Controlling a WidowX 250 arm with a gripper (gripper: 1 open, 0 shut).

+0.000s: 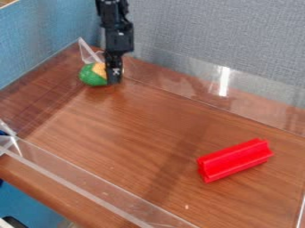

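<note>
My black gripper (114,73) hangs at the back left of the wooden table, right beside a green and yellow object (93,75) that looks like a toy corn cob. The gripper covers the toy's right part, and its fingers are too small and dark to show clearly whether they are open, shut or on the toy.
A red cylinder (233,159) lies at the front right. Clear plastic edging runs along the table's sides, with a blue padded wall (30,40) at the left and a grey wall (215,40) behind. The middle of the table is clear.
</note>
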